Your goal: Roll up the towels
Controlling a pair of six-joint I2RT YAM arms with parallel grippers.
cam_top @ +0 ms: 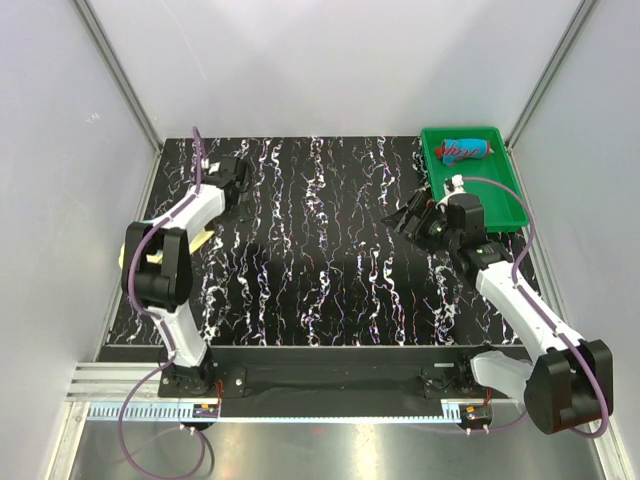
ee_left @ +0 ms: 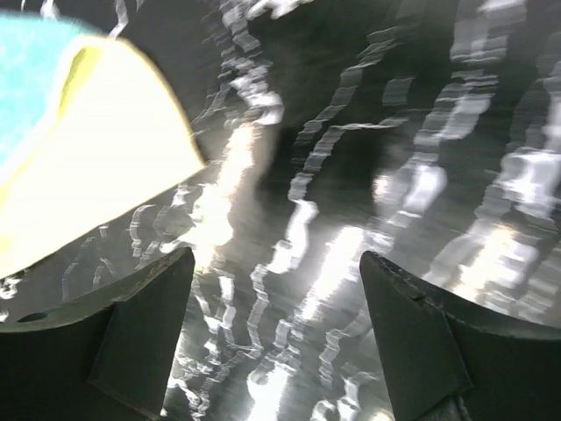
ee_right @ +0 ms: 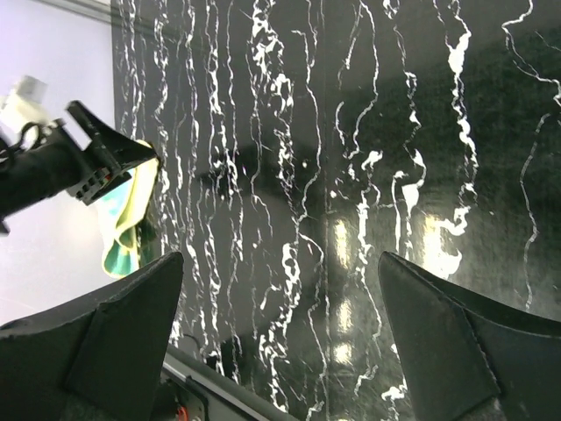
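A yellow and mint-green towel lies loosely folded at the table's left edge; in the top view my left arm covers most of it, leaving a yellow corner (cam_top: 203, 239) showing. Its pale yellow flap (ee_left: 114, 140) fills the upper left of the left wrist view. My left gripper is open above bare table just beside that flap. Over at the right, my right gripper (cam_top: 405, 222) is open and empty, a little left of the green tray (cam_top: 505, 205). A blue towel roll with red lettering (cam_top: 463, 150) rests inside the tray's far end.
The black table with white veining (cam_top: 320, 240) is clear across its middle. White walls (cam_top: 55, 200) close in the left, back and right sides. The left gripper also shows near the towel in the right wrist view.
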